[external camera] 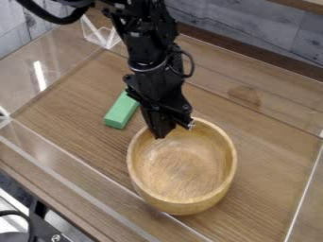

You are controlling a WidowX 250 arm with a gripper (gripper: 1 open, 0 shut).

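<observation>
The black robot arm reaches down from the top centre, its gripper point(154, 125) low over the back left rim of a round tan wooden bowl point(179, 175). A green block point(121, 112) lies on the wooden table to the left of the gripper, behind the bowl. The fingertips are dark and overlap; whether they are open or shut, and whether anything is between them, I cannot tell.
The wooden table point(265, 95) is mostly clear to the right and at the left. A raised wooden edge runs along the back. Some dark object point(23, 227) is at the bottom left corner.
</observation>
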